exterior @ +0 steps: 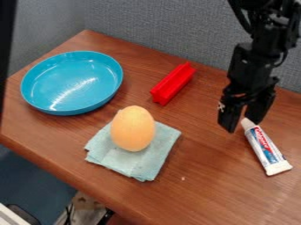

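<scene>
My black gripper [241, 114] hangs at the right, lowered toward the table with its fingers open, just above the cap end of a white toothpaste tube [267, 149] with red and blue print. Whether the fingers touch the tube is unclear. An orange egg-shaped object [133, 127] sits on a folded pale blue cloth [150, 165] in the middle. A red block [173, 83] lies behind them.
A blue plate [72, 81] rests at the left of the wooden table. The table's left edge slants toward the front, and a grey partition stands along the back.
</scene>
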